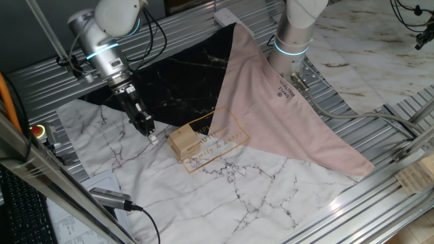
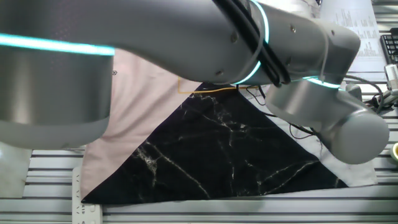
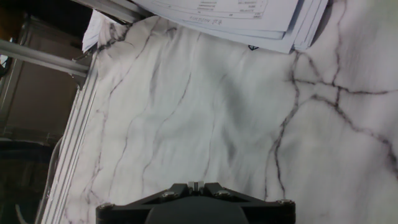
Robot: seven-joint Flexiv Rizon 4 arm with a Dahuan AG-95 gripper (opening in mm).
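My gripper (image 1: 153, 139) hangs over the white marbled part of the cloth, left of a tan box (image 1: 182, 144) and apart from it. In the wrist view the two fingertips of the gripper meet at the bottom centre, with no object showing between them. The tan box stands on the cloth near the gold printed frame; the wrist view does not show it. In exterior view 2 the arm (image 2: 186, 37) hides the gripper and the box.
The cloth has black (image 1: 183, 81), pink (image 1: 254, 108) and white areas over a slatted metal table. Papers (image 3: 249, 15) lie at its edge. A metal post (image 1: 61, 176) and a grey cabled device (image 1: 110, 198) stand front left. White cloth in front is clear.
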